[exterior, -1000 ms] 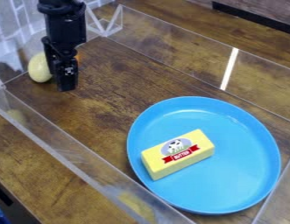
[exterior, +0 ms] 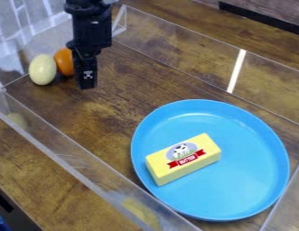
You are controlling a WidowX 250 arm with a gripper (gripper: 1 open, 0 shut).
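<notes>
My gripper point(exterior: 87, 76) is at the back left, pointing down to the wooden table, just right of an orange round object point(exterior: 65, 62) that it partly hides. Whether it touches that object I cannot tell. A pale yellow egg-shaped object point(exterior: 43, 70) sits left of the orange one. On the front right, a yellow butter box point(exterior: 182, 159) with a cow label lies on a blue plate point(exterior: 242, 162).
Clear plastic walls run along the left and back of the workspace. The middle of the wooden table point(exterior: 152, 81) is bare.
My gripper has moved right from in front of the orange object, which now shows more fully beside it. The butter box and plate have not moved.
</notes>
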